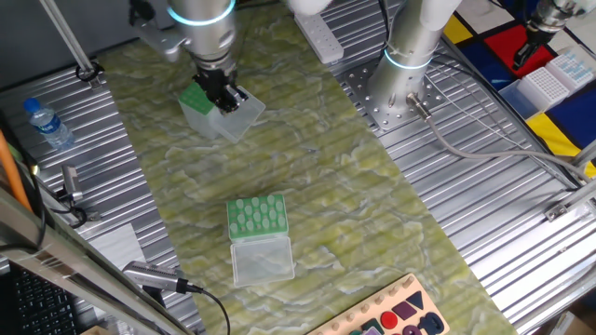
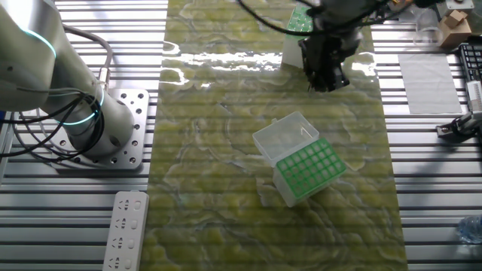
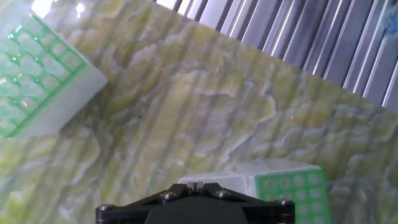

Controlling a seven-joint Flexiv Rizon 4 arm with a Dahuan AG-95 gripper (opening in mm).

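Observation:
My gripper appears at the bottom of the wrist view with its fingertips together and nothing visible between them. It hangs above the mat, between two boxes in exterior view 2, and overlaps the far box's lid in exterior view 1. The far box has a green grid rack [image 2: 310, 169] with no tubes visible and an open clear lid [image 2: 288, 138]. The other box holds a green rack with several pale-topped tubes [image 1: 258, 216], its clear lid [image 1: 263, 259] laid open. In the wrist view, this tube box [image 3: 37, 81] is at upper left.
A wooden shape board [image 1: 386, 312] lies at the near edge. A power strip [image 1: 318, 37] and the arm's base plate [image 1: 384, 93] flank the green mat. A water bottle [image 1: 48, 123] stands left. The mat between the boxes is clear.

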